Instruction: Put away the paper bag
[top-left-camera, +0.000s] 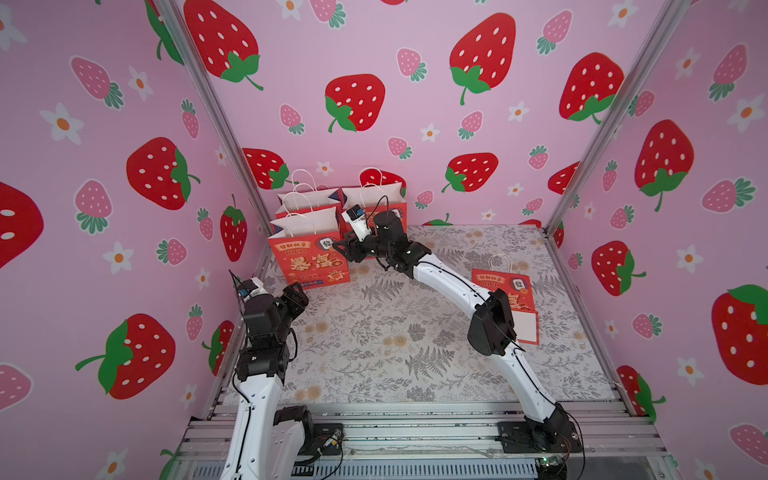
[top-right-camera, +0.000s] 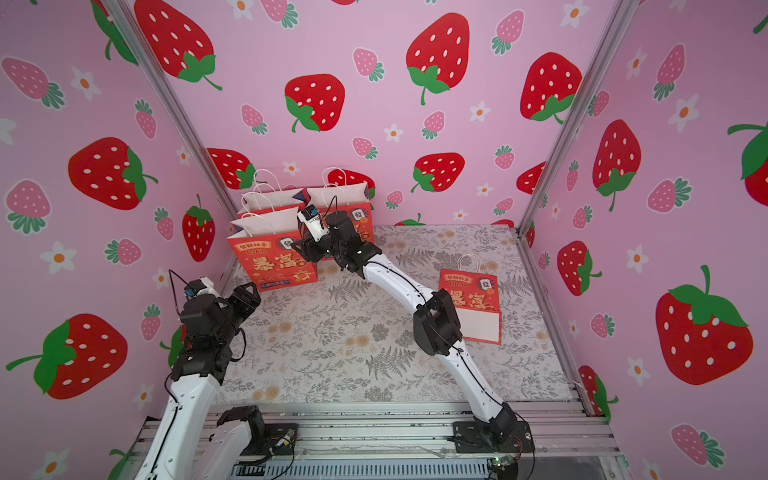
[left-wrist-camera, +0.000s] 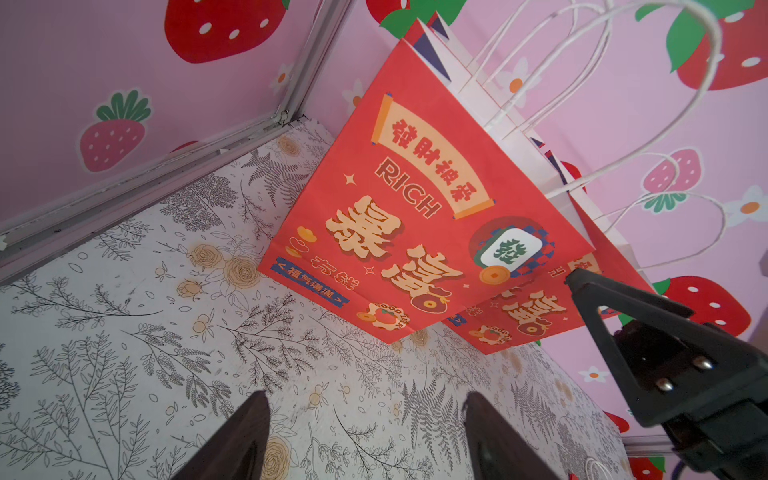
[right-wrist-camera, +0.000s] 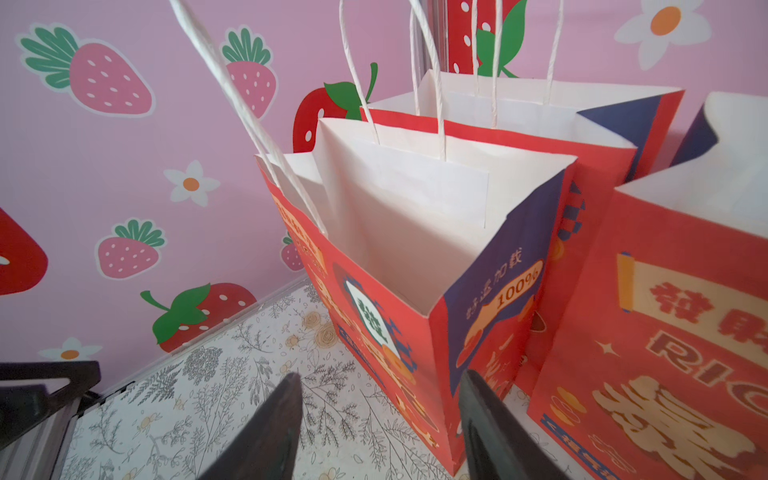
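Observation:
Three red paper bags stand upright and open-topped in the far left corner. The front bag (top-left-camera: 308, 260) has its printed face toward the room, with a second bag (top-left-camera: 304, 200) behind it and a third bag (top-right-camera: 360, 220) to its right. On the right of the table a folded paper bag (top-right-camera: 468, 289) lies flat. My right gripper is partly open at the front bag's right side, with nothing seen held between its fingers. Near that bag's lower left, my left gripper is apart from it, its fingers spread and empty.
The right arm (top-left-camera: 456, 288) stretches diagonally across the table, passing close to the flat bag. A metal frame rail (left-wrist-camera: 144, 196) runs along the left wall. Patterned tabletop (top-left-camera: 376, 352) lies clear in the middle and front.

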